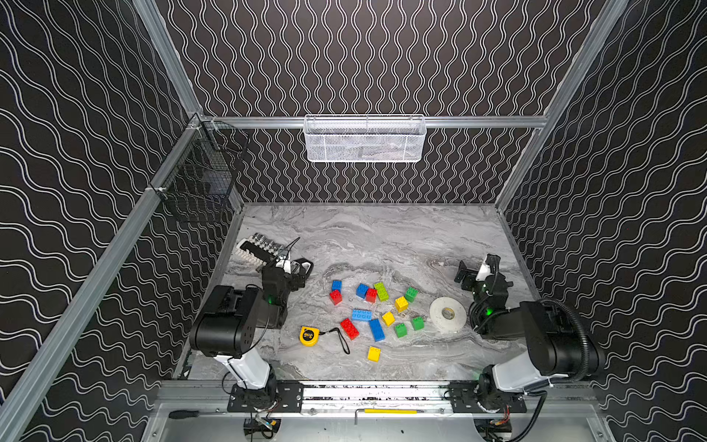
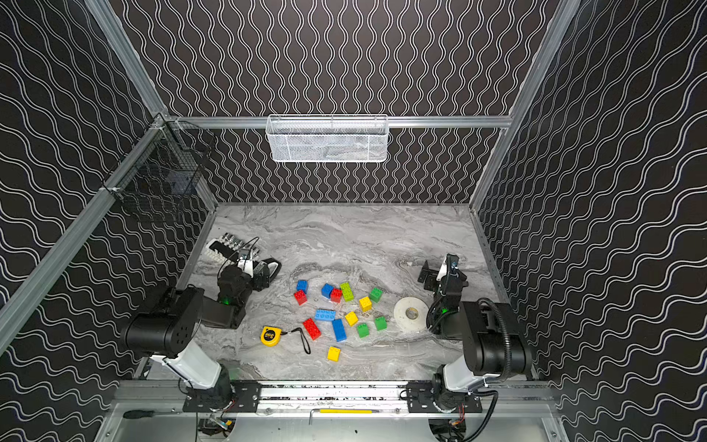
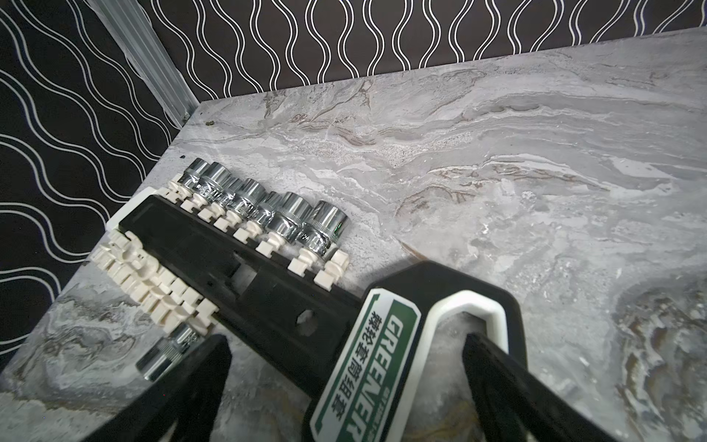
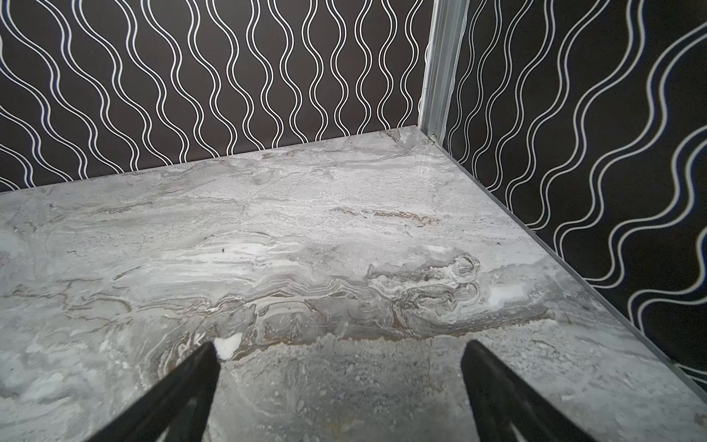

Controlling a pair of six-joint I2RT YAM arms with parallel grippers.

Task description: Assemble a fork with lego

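Note:
Loose lego bricks lie scattered over the middle of the table: a light blue brick (image 1: 361,314), a long blue brick (image 1: 376,329), red ones such as the red brick (image 1: 349,328), a lime brick (image 1: 380,291), several yellow ones including the front yellow brick (image 1: 373,353), and several green ones including the green brick (image 1: 418,322). Left of them, my left gripper is open above the socket holder, its fingers apart and empty. To the right of the bricks, my right gripper is open over bare table. Neither wrist view contains a brick.
A black socket holder (image 3: 250,287) lies under the left gripper. Among the bricks' neighbours are a yellow tape measure (image 1: 309,336) with a black strap and a white tape roll (image 1: 447,315). The back of the table is clear. A white wire basket (image 1: 364,140) hangs at the back.

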